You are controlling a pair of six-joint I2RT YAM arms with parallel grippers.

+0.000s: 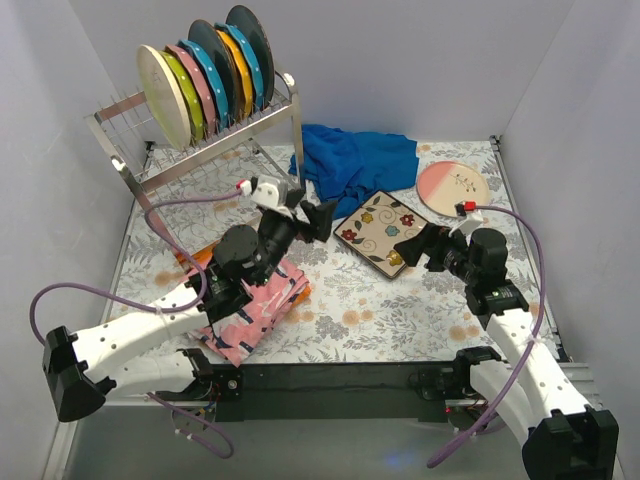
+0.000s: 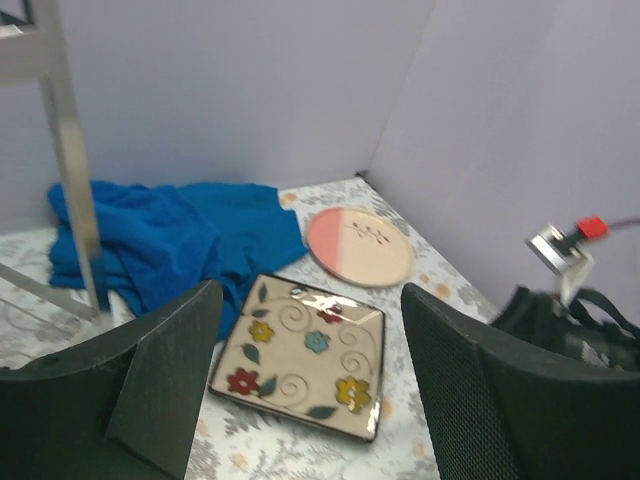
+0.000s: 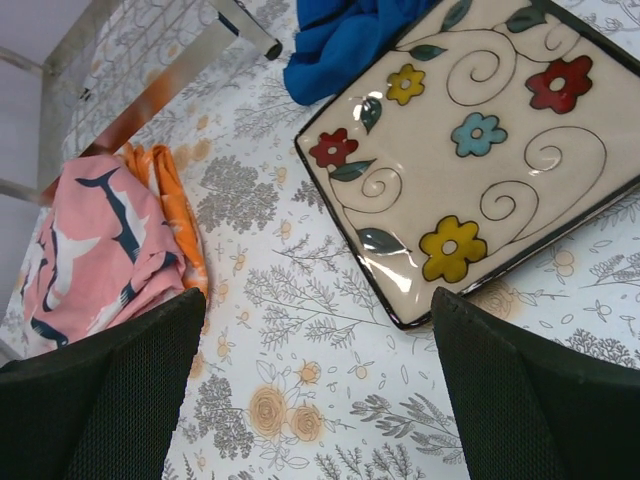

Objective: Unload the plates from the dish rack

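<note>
Several coloured plates stand on edge in the top tier of the metal dish rack (image 1: 210,150) at the back left; the cream plate (image 1: 164,97) is at its left end and a dark plate (image 1: 254,45) at its right. On the table lie a pink-and-cream round plate (image 1: 452,188) and, left of it, a square flowered plate (image 1: 381,232). My left gripper (image 1: 318,217) is open in front of the rack, nothing between its fingers. Open and empty as well, my right gripper (image 1: 408,250) hovers by the square plate's right side.
A blue cloth (image 1: 350,165) is bunched behind the square plate. Under the left arm lies a pink patterned cloth (image 1: 265,310) with orange cloth (image 3: 176,205) beside it. The front middle of the table is clear.
</note>
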